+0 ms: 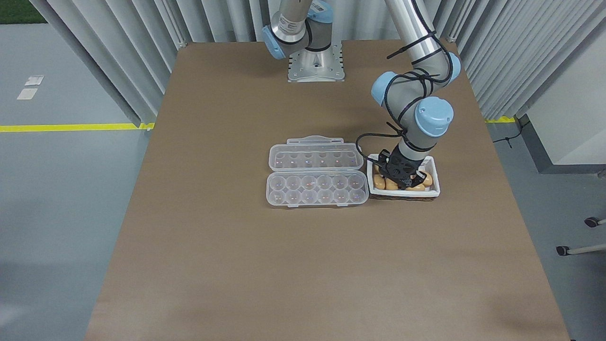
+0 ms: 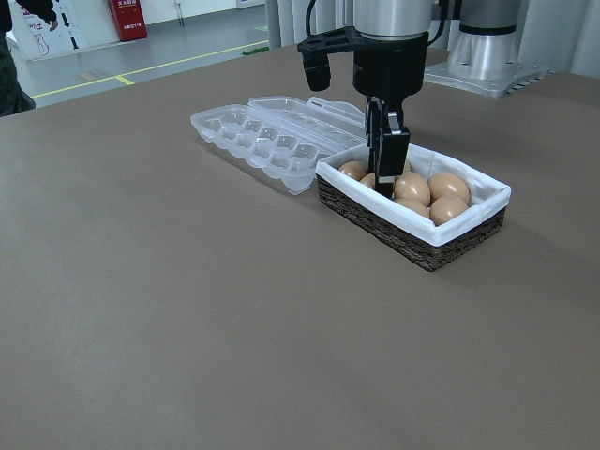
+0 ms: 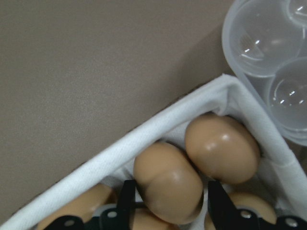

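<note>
A white-lined wicker basket [image 1: 432, 190] [image 2: 384, 231] holds several brown eggs [image 2: 448, 187] [image 3: 221, 147]. My gripper [image 1: 405, 183] [image 2: 384, 187] reaches down into it. In the wrist view one egg [image 3: 168, 177] lies between the dark fingertips at the bottom; whether they press on it I cannot tell. An open, clear plastic egg carton [image 1: 316, 187] [image 2: 258, 141] [image 3: 261, 43], with empty hollows where visible, lies beside the basket.
My arm [image 1: 315, 62] stands on its mounting plate at the back of the table. The front and left of the brown table [image 1: 324, 267] are clear.
</note>
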